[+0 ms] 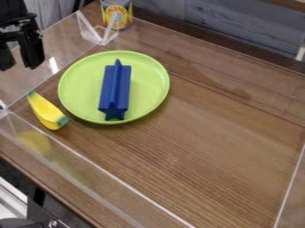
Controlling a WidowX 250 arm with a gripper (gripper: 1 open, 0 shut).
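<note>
My gripper [17, 44], black, is at the upper left edge, partly out of frame and open, with nothing seen between its fingers. Below it a yellow object [46, 110], banana- or corn-like, lies on a clear surface left of a green plate [152, 107]. On the plate lies a long blue block [114, 93].
A yellow can [116, 14] and a white plastic piece [100, 34] are at the top. The wooden table [215, 151] is clear to the right and front.
</note>
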